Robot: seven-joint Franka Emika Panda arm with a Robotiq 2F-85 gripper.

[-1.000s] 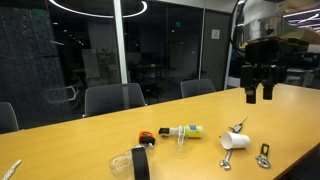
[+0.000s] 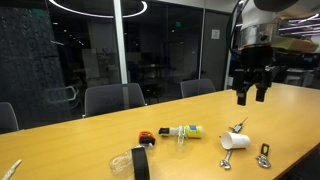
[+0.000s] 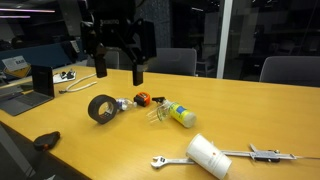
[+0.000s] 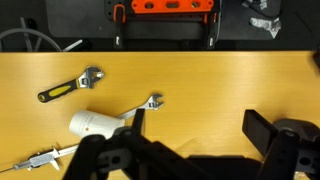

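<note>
High over the table, my gripper (image 2: 251,97) stands open, its two fingers wide apart and nothing between them. In the wrist view a white cup (image 4: 96,124) lies on its side, left of the gripper. A silver wrench (image 4: 143,107) lies close by the cup, partly hidden behind it. Farther left is a tool with a black and yellow handle (image 4: 62,89). The caliper (image 4: 40,159) lies at the lower left.
A black tape roll (image 3: 102,109), an orange-and-black item (image 3: 143,99) and a yellow-green bottle (image 3: 181,115) lie together on the table. A dark computer mouse (image 3: 47,141) and a laptop (image 3: 38,88) are at the left. Bare tabletop (image 4: 205,85) shows under the gripper.
In exterior view 1 the gripper has shifted slightly to the left, still high above the table. The objects on the table have not moved.
</note>
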